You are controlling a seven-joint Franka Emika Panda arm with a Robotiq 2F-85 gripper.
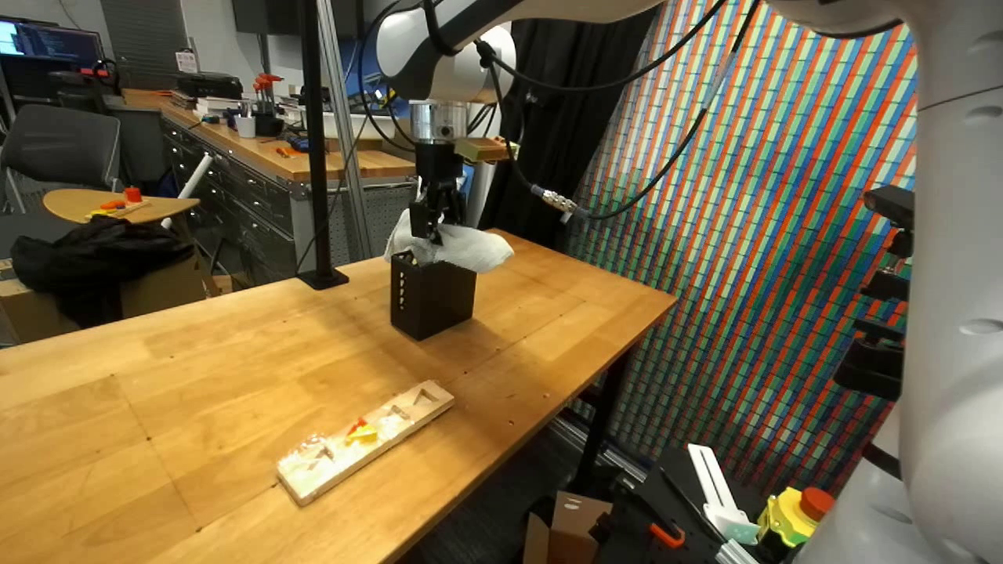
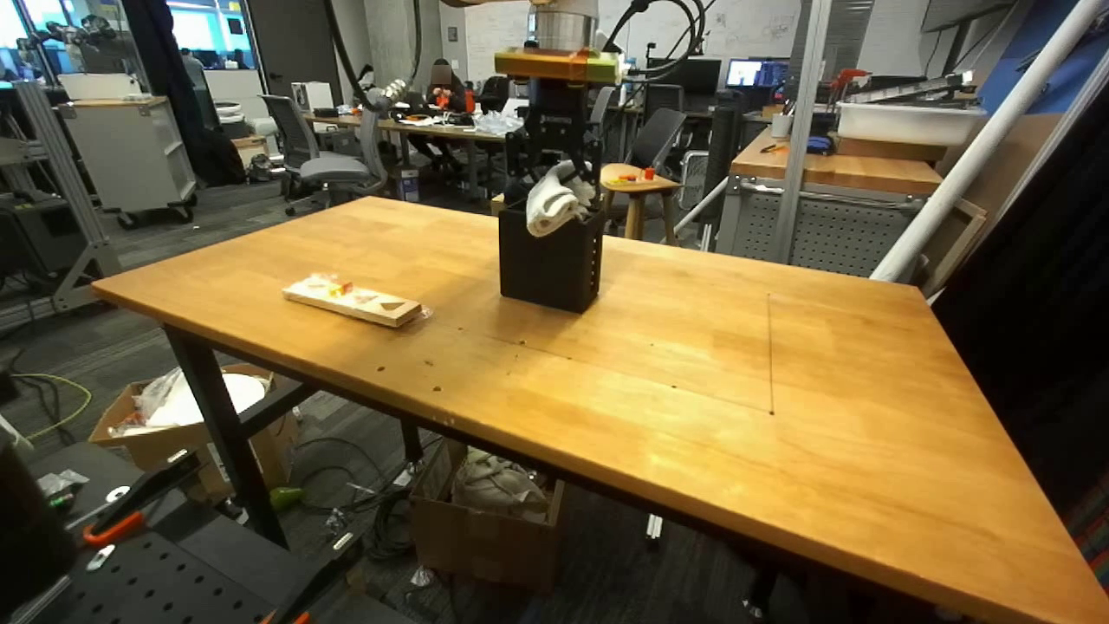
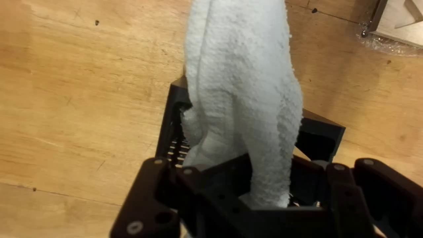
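Observation:
A white cloth [image 1: 477,249] is pinched in my gripper [image 1: 435,236], which is shut on it right at the mouth of a black box [image 1: 434,299]. The box stands upright on the table, with rows of holes in one side. In the wrist view the cloth [image 3: 242,79] drapes out over the box's rim [image 3: 325,125], and a part of it goes down between the dark fingers. From the second exterior view, a rolled end of the cloth [image 2: 553,204] lies over the near rim. How deep the rest hangs inside is hidden.
A wooden puzzle board [image 1: 367,440] with small red and yellow pieces and clear plastic lies near the table's edge. A black post [image 1: 322,188] rises at the far edge. The remaining tabletop [image 2: 665,406] is bare.

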